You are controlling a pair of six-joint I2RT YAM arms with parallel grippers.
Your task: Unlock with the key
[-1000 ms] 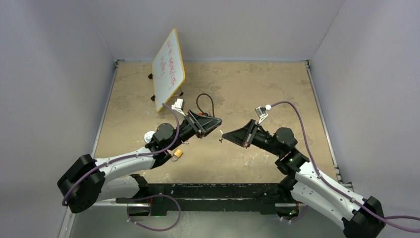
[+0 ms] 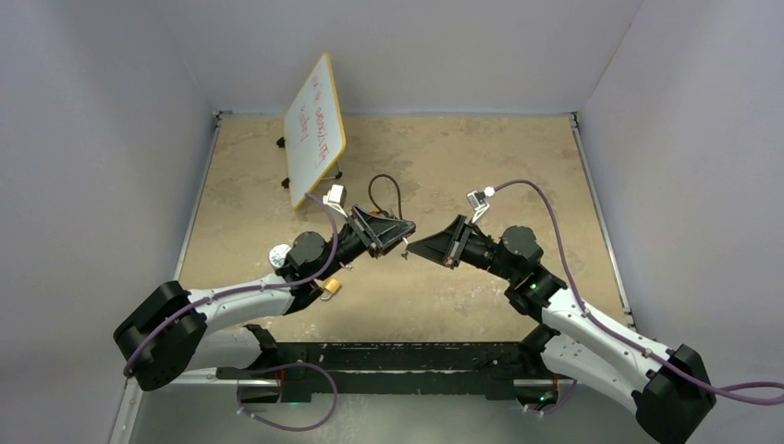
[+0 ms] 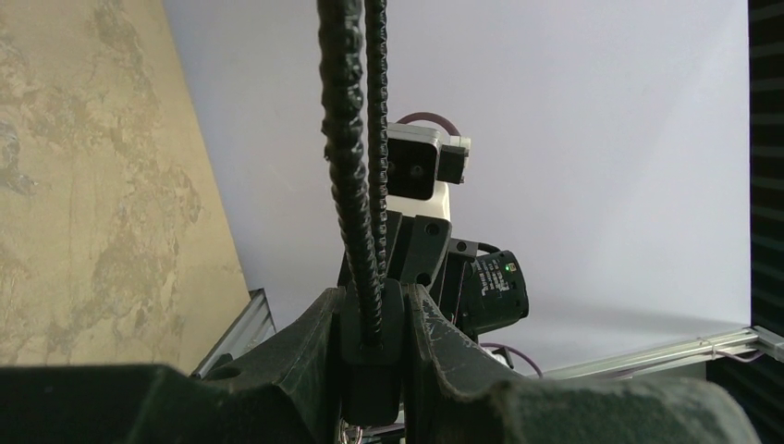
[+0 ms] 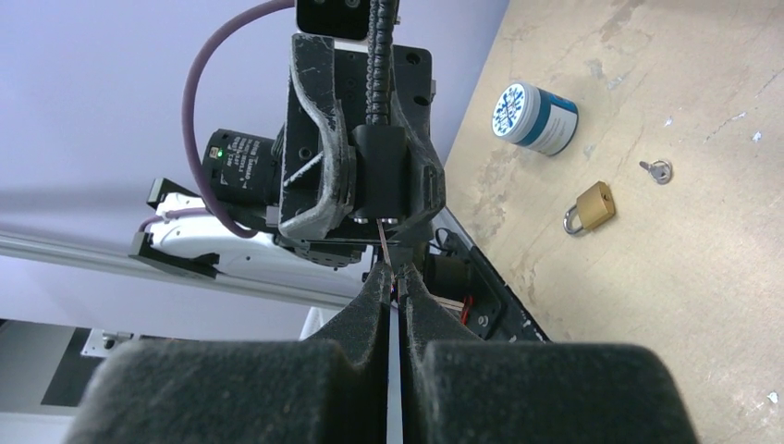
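In the left wrist view, the black body (image 3: 372, 393) of a cable lock is clamped between the fingers of my left gripper. Its ribbed black cable (image 3: 347, 166) rises from the body. Facing it, my right gripper is shut on a thin key (image 4: 385, 242). The key's shaft points up toward the underside of the lock body (image 4: 380, 171) in the right wrist view. From the top, the key (image 2: 405, 246) shows at the right fingertips, close by the left gripper (image 2: 407, 228). Whether its tip touches or enters the keyhole, I cannot tell.
A brass padlock (image 4: 594, 205), a small key on a ring (image 4: 659, 171) and a white-and-blue jar (image 4: 536, 118) are on the table near the left arm. A whiteboard (image 2: 314, 129) stands at the back left. The table's right side is clear.
My right gripper has moved left and slightly up in the top view, bringing the key closer to the lock. The left gripper has hardly moved.
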